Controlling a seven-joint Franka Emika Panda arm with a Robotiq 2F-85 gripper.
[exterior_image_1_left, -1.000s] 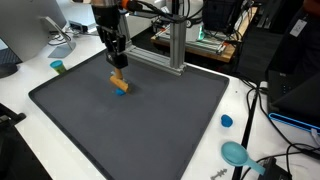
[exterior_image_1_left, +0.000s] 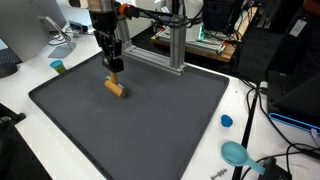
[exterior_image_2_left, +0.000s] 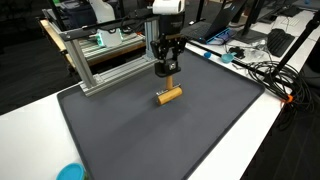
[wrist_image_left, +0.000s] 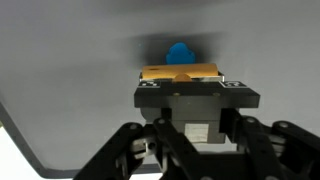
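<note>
My gripper (exterior_image_1_left: 112, 70) points down over the dark board, shut on the upright handle (exterior_image_2_left: 170, 82) of a wooden mallet. Below it, the mallet's tan cylindrical head (exterior_image_2_left: 169, 96) lies crosswise, close to the board's surface; whether it touches cannot be told. In the wrist view the head (wrist_image_left: 158, 72) shows just beyond the fingers, with a small blue object (wrist_image_left: 180, 53) right past its edge. Neither exterior view shows that blue object, which the mallet seems to hide.
The dark board (exterior_image_1_left: 150, 125) is clear around the mallet. A blue piece (exterior_image_1_left: 226, 121) and a teal bowl-like item (exterior_image_1_left: 240, 157) lie beyond its right edge. A blue-topped green container (exterior_image_1_left: 58, 67) stands at the far left. A metal frame (exterior_image_2_left: 112, 80) runs along one board edge.
The gripper and mallet have come down slightly and toward the near left in exterior view 1. The blue object beneath the head showed there earlier and is now covered.
</note>
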